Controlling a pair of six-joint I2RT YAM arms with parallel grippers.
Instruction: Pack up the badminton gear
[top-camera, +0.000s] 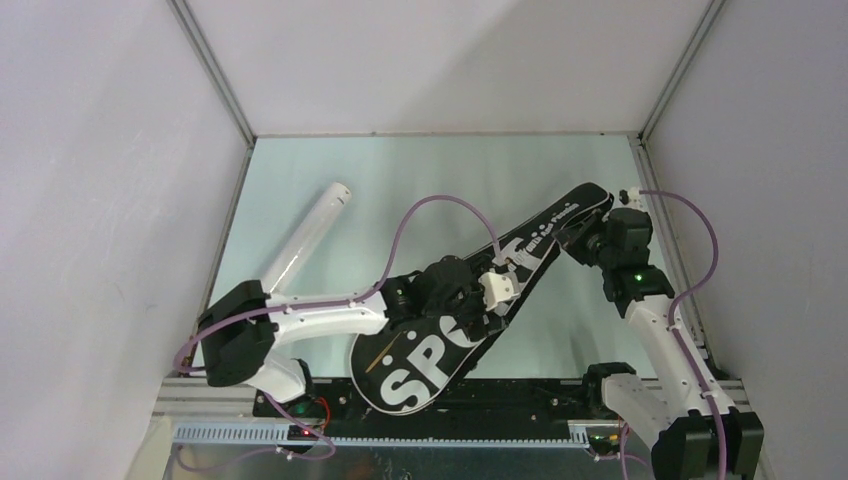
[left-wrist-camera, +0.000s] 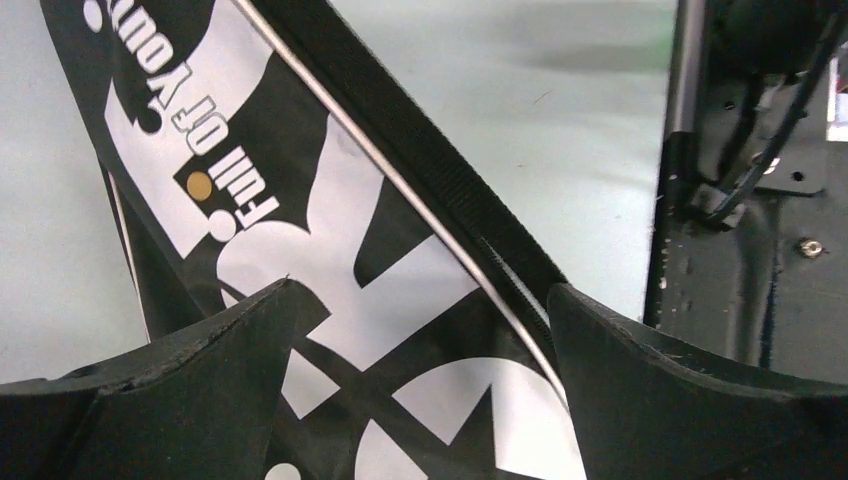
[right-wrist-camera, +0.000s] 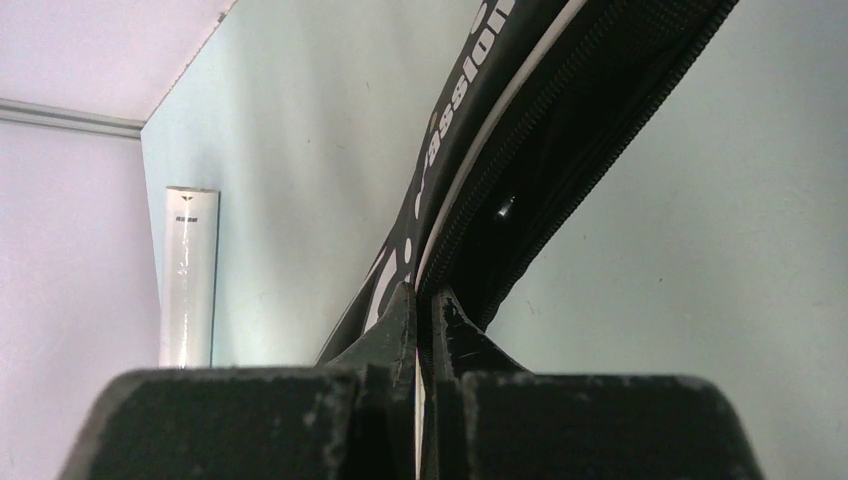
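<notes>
The black racket bag (top-camera: 395, 370) with white lettering lies diagonally, its wide end overhanging the front table edge. My right gripper (top-camera: 560, 235) is shut on the bag's zipped edge near its narrow end; in the right wrist view the zip (right-wrist-camera: 535, 120) stands parted, showing a dark inside. My left gripper (top-camera: 488, 320) is low over the bag's middle; in the left wrist view its fingers stand apart over the printed face (left-wrist-camera: 350, 290), beside the pale piping. A white shuttlecock tube (top-camera: 310, 230) lies apart at the table's left.
The pale table (top-camera: 420, 160) is bare at the back and right of the bag. White walls (top-camera: 760, 200) enclose it on the sides and back. A dark rail runs along the front edge.
</notes>
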